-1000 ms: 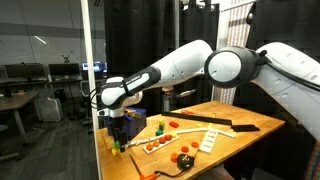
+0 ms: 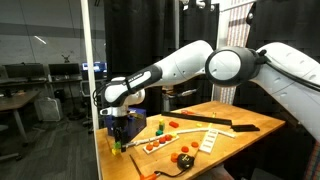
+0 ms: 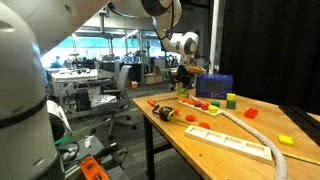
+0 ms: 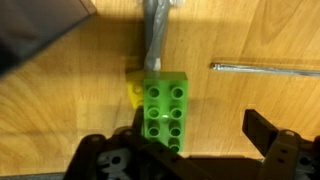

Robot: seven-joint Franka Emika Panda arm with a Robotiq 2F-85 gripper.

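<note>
A green studded block (image 4: 165, 112) lies on the wooden table in the wrist view, with part of a yellow block (image 4: 134, 90) showing along its left side. My gripper stands open over them, one finger close against the green block's left side and the other well clear on its right. Whether the left finger touches the block, I cannot tell. In exterior view 1 the gripper (image 2: 118, 137) hangs low over the table's near left end. Exterior view 2 has the gripper (image 3: 186, 80) at the far end of the table, partly hard to make out.
A blue box (image 3: 213, 86) stands near the gripper. Several coloured blocks and red round pieces, a long white strip (image 3: 223, 139) and a long black bar (image 2: 233, 128) are spread over the table. A thin metal rod (image 4: 265, 70) lies right of the green block.
</note>
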